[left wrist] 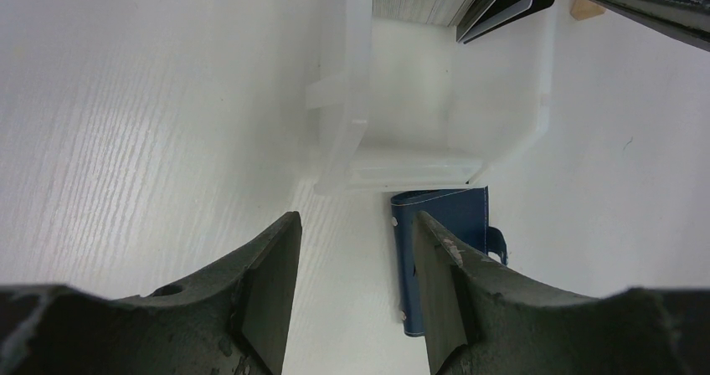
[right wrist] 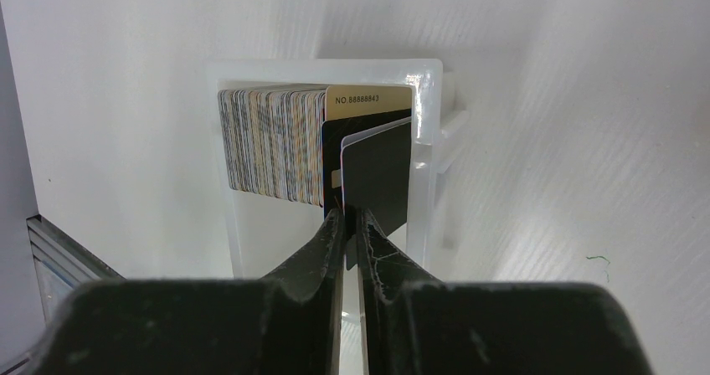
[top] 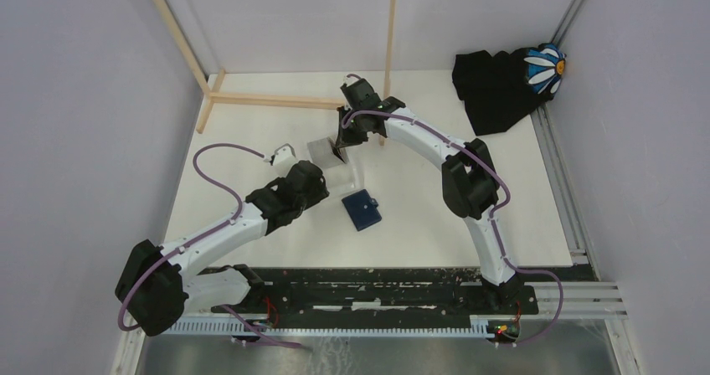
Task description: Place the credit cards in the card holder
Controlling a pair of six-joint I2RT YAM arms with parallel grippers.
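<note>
A clear open box (right wrist: 427, 166) holds a tight row of cards (right wrist: 272, 145). At the row's right end a black card (right wrist: 377, 174) leans in front of another black card and a gold one. My right gripper is at the leaning card's lower left edge, its fingers close together on either side of that edge; whether they press on it is not clear. The dark blue card holder (top: 362, 210) lies on the table in front of the box. Near the holder and the box, my left gripper stands open, nothing between its fingers.
Behind the box runs a wooden bar (top: 276, 100). A black cloth with a blue flower print (top: 494, 95) lies at the back right. The table right of the holder is bare, but its left back part has wooden bars on it.
</note>
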